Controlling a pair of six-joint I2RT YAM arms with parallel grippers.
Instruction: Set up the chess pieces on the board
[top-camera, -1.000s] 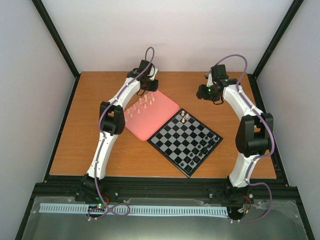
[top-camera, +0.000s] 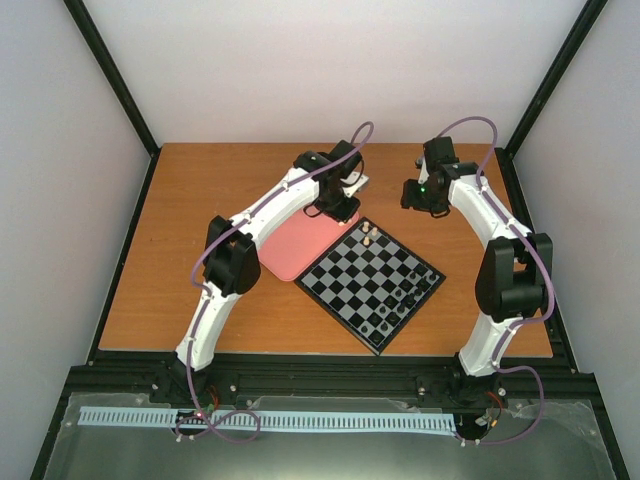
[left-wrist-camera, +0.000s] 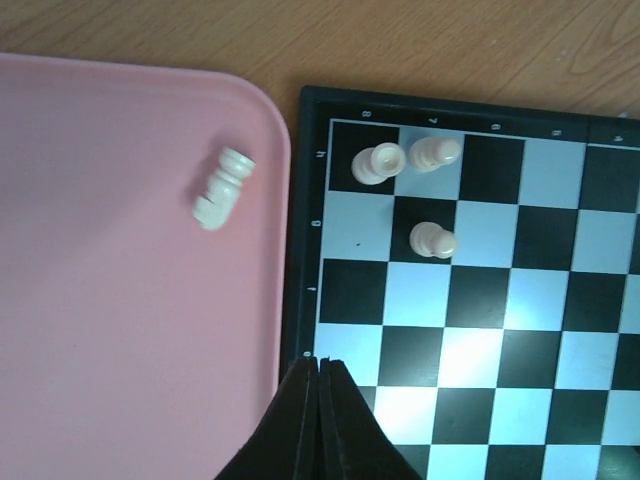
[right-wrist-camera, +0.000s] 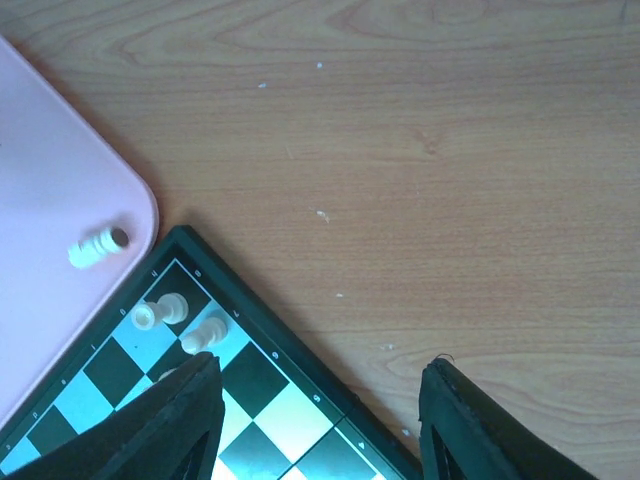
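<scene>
One white chess piece (left-wrist-camera: 224, 188) lies on its side in the pink tray (left-wrist-camera: 130, 330), near the tray's corner beside the board. My left gripper is shut with nothing between its fingers, above the board's edge, apart from that piece. On the corner squares of the chessboard (top-camera: 350, 270) stand three white pieces: one in the corner (left-wrist-camera: 378, 163), one beside it (left-wrist-camera: 435, 152), one in front (left-wrist-camera: 432, 240). My right gripper is open and empty, above the board's edge and bare wood.
Several dark pieces (top-camera: 405, 295) stand along the opposite side of the board. The left arm (top-camera: 275, 212) covers much of the tray in the top view, hiding what lies there. Bare table (top-camera: 470, 160) stretches behind and right of the board.
My left gripper has swung right from the tray's far corner to the board's corner. The white piece it held now lies in the tray. My left gripper has just closed its fingers without catching that white piece. The right arm has shifted slightly right.
</scene>
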